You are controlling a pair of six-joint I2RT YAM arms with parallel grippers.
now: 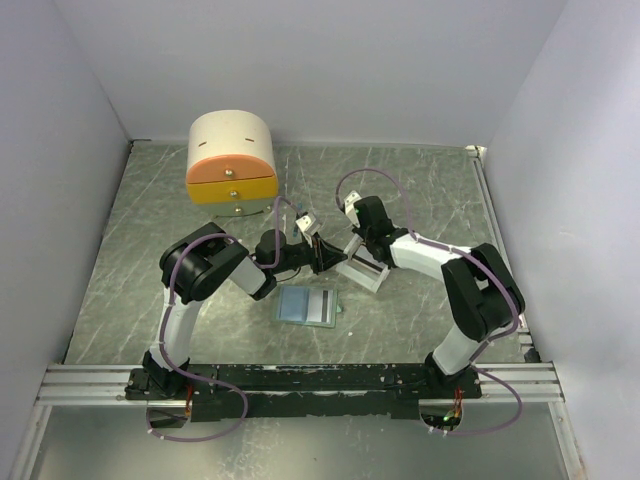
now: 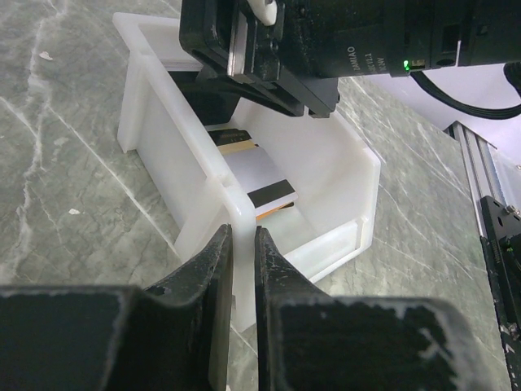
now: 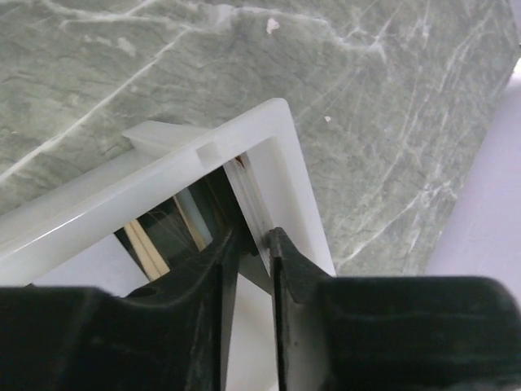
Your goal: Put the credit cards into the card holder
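Note:
The white box (image 2: 151,114) holds several cards (image 2: 252,175) and stands tilted across the left wrist view. My left gripper is shut on the box's near wall. Inside the box, my right gripper is part open at the corner. Its fingertips lie close to the edge of a dark card (image 3: 213,199), and the frames do not show it gripped. On the table in the top view lies the opened blue card holder (image 1: 293,304), with white and dark card-like panels in its right half.
A yellow and cream drawer cabinet (image 1: 231,150) stands at the back left. Both arms close in on the box from either side. Bare marble table surrounds the card holder and fills the front left and right.

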